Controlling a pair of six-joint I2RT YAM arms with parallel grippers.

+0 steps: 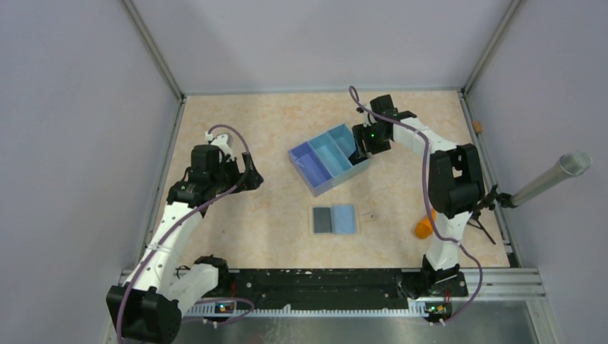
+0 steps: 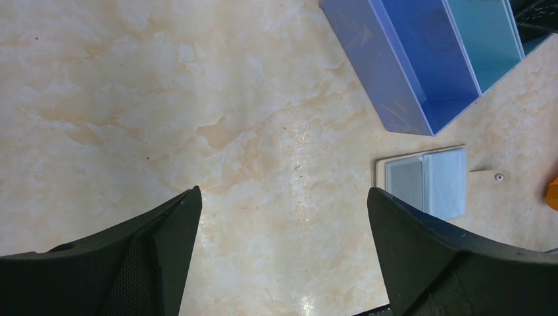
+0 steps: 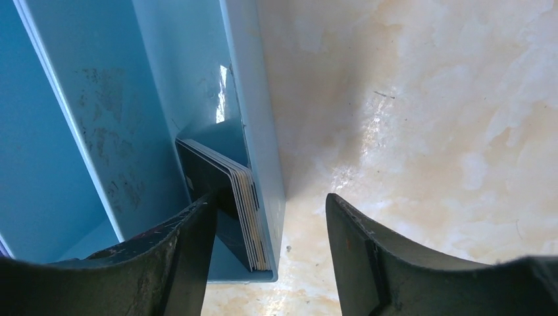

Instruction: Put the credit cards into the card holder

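A stack of several credit cards [image 3: 247, 217], dark on its face with pale edges, leans against the end wall of the divided box's right compartment. My right gripper straddles that wall with its fingers apart. One finger [image 3: 187, 243] is inside, overlapping the cards in view; whether it touches them I cannot tell. The other finger [image 3: 358, 243] is outside, clear of the wall. On the table in front of the box lies the flat card holder [image 1: 334, 220], grey on the left and pale blue on the right. My left gripper hangs open and empty at the left.
The divided box [image 1: 320, 188] has three compartments, one purple and two blue; the purple one [image 1: 311, 167] looks empty. An orange object [image 1: 424, 228] lies on the right near the right arm. Bare table surrounds the card holder and fills the space between left gripper and box.
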